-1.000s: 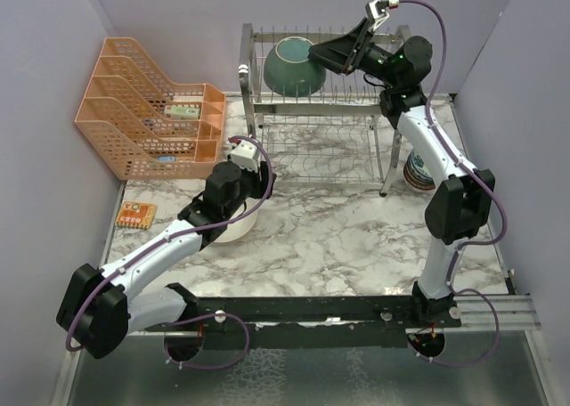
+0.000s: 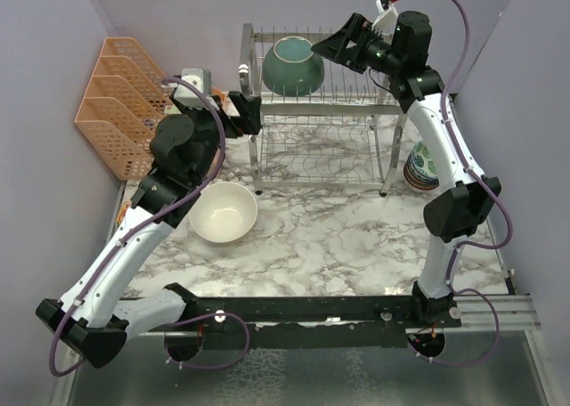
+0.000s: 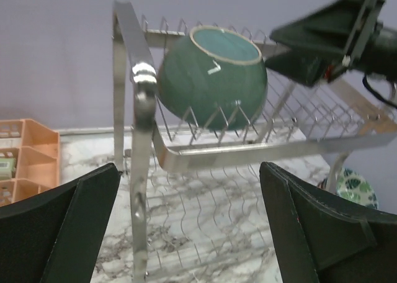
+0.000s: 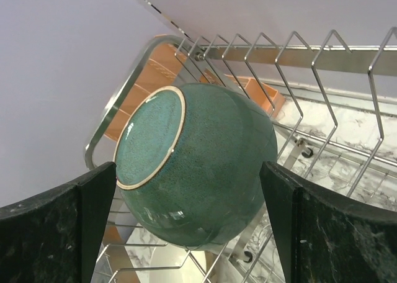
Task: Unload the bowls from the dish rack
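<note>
A dark green bowl (image 2: 293,73) rests upside down, tilted, among the wires of the rack's upper tier, also seen in the left wrist view (image 3: 211,84) and right wrist view (image 4: 205,159). My right gripper (image 2: 335,45) is open just right of the bowl, its fingers framing it from a short way off. My left gripper (image 2: 240,114) is open at the rack's front left post, below and left of the bowl, holding nothing. A cream bowl (image 2: 223,213) sits on the counter in front of the rack.
The steel rack (image 2: 321,183) has an empty lower tier. Stacked patterned bowls (image 2: 420,167) stand at the right, partly behind the right arm. An orange organizer (image 2: 111,103) is at the back left. The marble counter's front middle is clear.
My left gripper has risen and moved up toward the rack's left post. My right gripper has drawn slightly back from the green bowl, down and to the right.
</note>
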